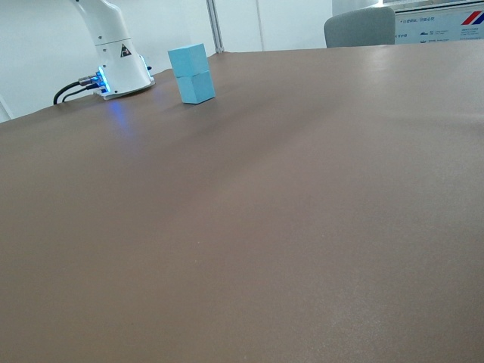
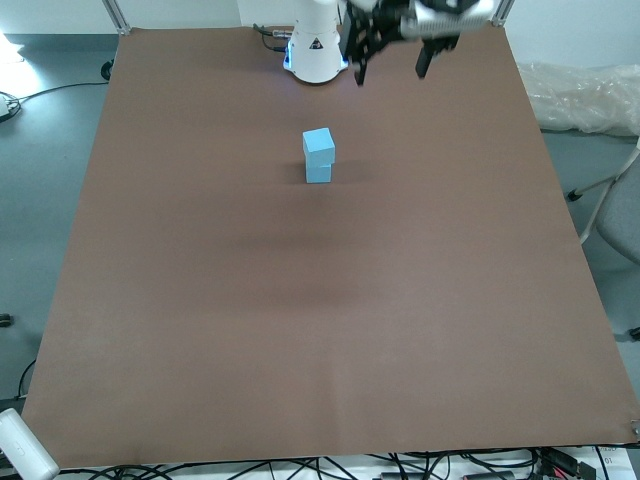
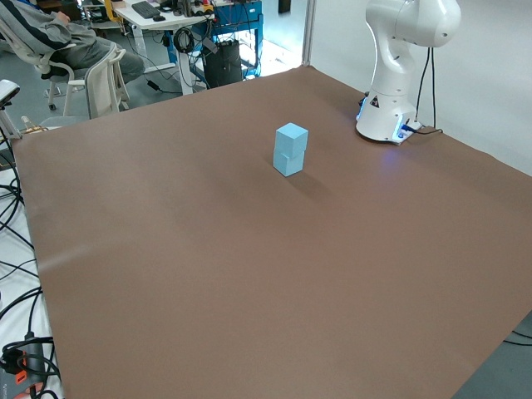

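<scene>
Two light blue cubes are stacked on the brown table, the upper cube (image 2: 318, 145) resting on the lower cube (image 2: 318, 172). The stack also shows as an upper cube (image 1: 187, 59) in the top view and an upper cube (image 3: 291, 139) in the right view. My gripper (image 2: 393, 66) is raised at the top of the left view, up and to the right of the stack and apart from it, its two black fingers spread open with nothing seen between them.
The brown tabletop (image 2: 330, 320) is otherwise bare. The white robot base (image 3: 386, 116) stands at its far edge with cables. A grey chair (image 2: 620, 210) is beside the table, off its edge.
</scene>
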